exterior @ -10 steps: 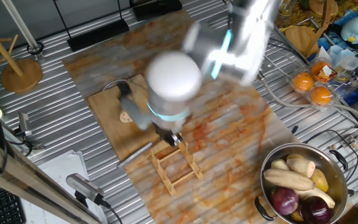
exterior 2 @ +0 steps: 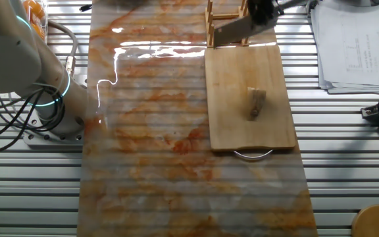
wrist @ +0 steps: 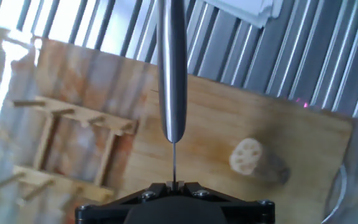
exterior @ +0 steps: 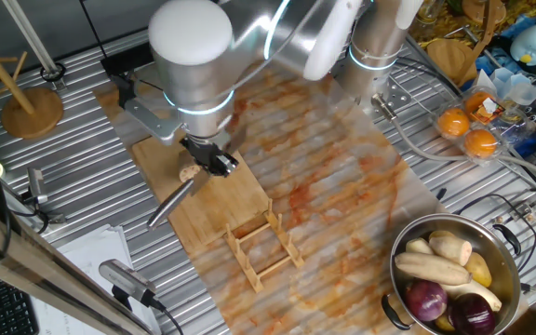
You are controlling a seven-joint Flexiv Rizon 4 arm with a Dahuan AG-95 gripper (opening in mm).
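My gripper (exterior: 214, 163) is shut on a knife, whose silver handle (exterior: 170, 203) sticks out to the lower left in exterior view 1. In the wrist view the handle (wrist: 173, 74) points away from my fingers and a thin blade (wrist: 174, 163), seen edge-on, runs into the fingers. Exterior view 2 shows the broad blade (exterior 2: 234, 29) at the top. A cut piece of lotus root (wrist: 246, 157) lies on the wooden cutting board (exterior 2: 232, 125), right of the knife in the wrist view, apart from it.
A small wooden rack with pegs (exterior: 259, 271) stands at the board's near end. The metal pot (exterior: 400, 279) of vegetables is at the lower right. Papers (exterior 2: 351, 43) lie beyond the mat. Much of the marbled mat (exterior 2: 150, 171) is clear.
My gripper has carried the knife from beside the rack, leftward and up in exterior view 1, over the board towards the lotus root. The rack and board stay put.
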